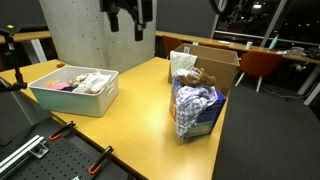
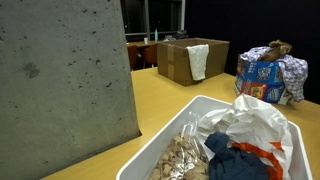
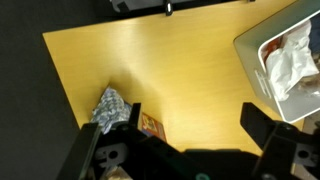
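My gripper hangs high above the table, its two dark fingers wide apart and nothing between them; in exterior view 1 the gripper (image 1: 127, 40) is near the top edge. To the left, a white bin (image 1: 91, 104) holds a white plastic bag (image 1: 95, 83) and other items. Exterior view 2 shows dark blue cloth (image 2: 233, 163) and a clear bag of brown pieces (image 2: 182, 157) in it too. On the right stands a blue box (image 2: 258, 78) with checkered cloth (image 1: 194, 108) draped over it and something brown (image 1: 201, 78) on top.
A large cardboard box (image 2: 180, 65) with a white cloth (image 2: 198, 62) over its rim stands farther back. A concrete pillar (image 1: 95, 38) rises behind the white bin. Bare yellow table (image 1: 140, 120) lies between the bin and the blue box.
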